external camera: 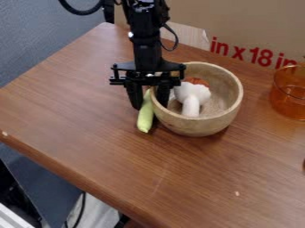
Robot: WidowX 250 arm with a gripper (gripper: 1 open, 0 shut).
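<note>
My black gripper (149, 92) is lowered at the left rim of a light wooden bowl (210, 121), directly over a pale green, elongated vegetable (145, 118) that lies on the table just outside the bowl. Whether the fingers are open or closed on it is hard to tell. Inside the bowl are a white object (191, 98) with a rounded top and narrow stem, and something orange (198, 82) behind it.
An orange translucent bowl (290, 98) stands at the right. A cardboard box (251, 31) with red print is at the back. The wooden table (71, 98) is clear on the left and in front.
</note>
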